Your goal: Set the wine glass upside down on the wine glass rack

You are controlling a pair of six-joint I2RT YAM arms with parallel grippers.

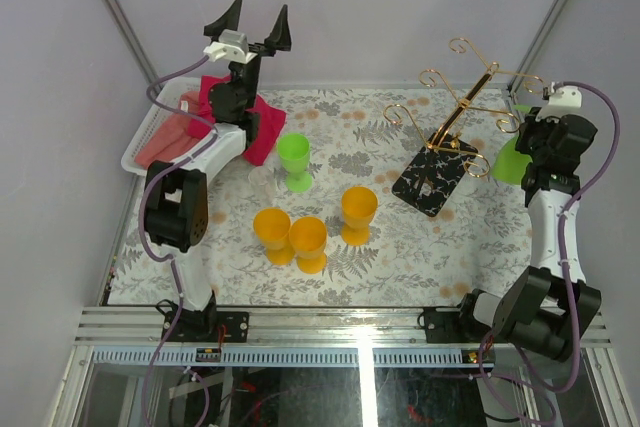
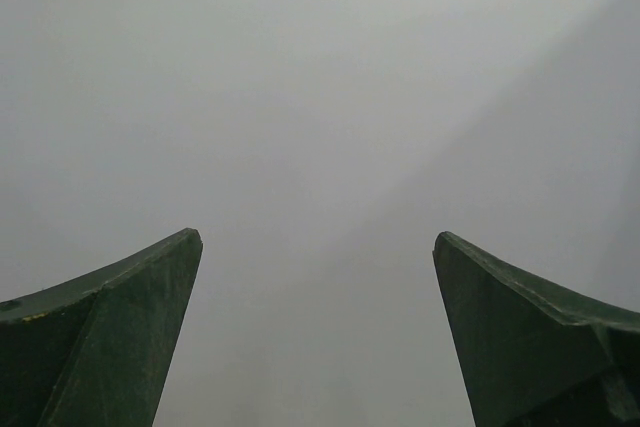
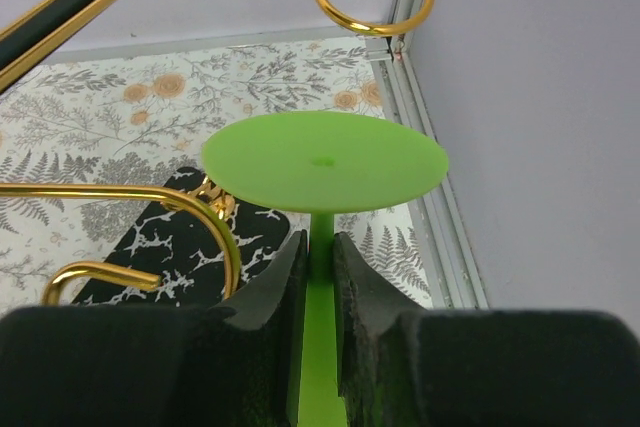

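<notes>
My right gripper is shut on the stem of a green wine glass, held upside down with its foot uppermost beside the gold wire rack; in the top view the glass's bowl shows at the rack's right side. The right wrist view has the foot near a curled gold hook; whether they touch I cannot tell. My left gripper is open and empty, raised over the back of the white basket, its wrist view facing plain wall.
Another green glass, a clear glass and several orange glasses stand left of centre. Red cloths fill the basket. The right wall is close beside my right arm; bare table lies front centre.
</notes>
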